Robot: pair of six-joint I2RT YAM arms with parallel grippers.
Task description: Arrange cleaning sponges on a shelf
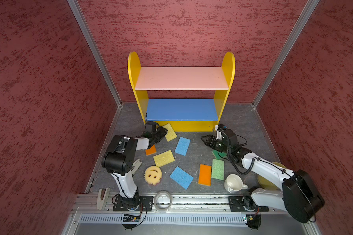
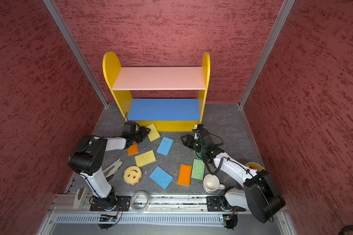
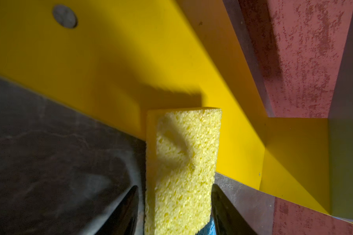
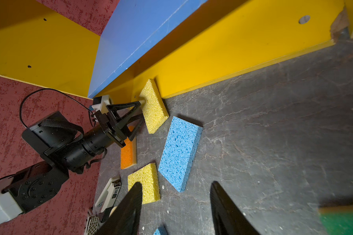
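A yellow sponge [image 1: 170, 132] stands tilted on the floor, its upper end against the yellow front board [image 4: 239, 51] below the blue shelf [image 1: 182, 108]. My left gripper is open around the lower part of this sponge [image 3: 184, 156], which lies turned between the parted fingers. A dark gap shows beside the left finger [image 3: 126, 213]; contact at the right one is unclear. Another yellow sponge [image 1: 164, 158] and a blue sponge [image 4: 180, 152] lie flat on the floor. My right gripper hangs open and empty, right of the blue sponge.
Both the blue shelf and the upper pink shelf [image 1: 182, 77] are bare. Orange sponges [image 1: 204, 174], a green sponge [image 1: 217, 169], another blue sponge [image 1: 181, 177], a smiling face [image 1: 153, 175] and a white mug [image 1: 233, 183] lie nearer the front. Floor is clear before the shelf's right half.
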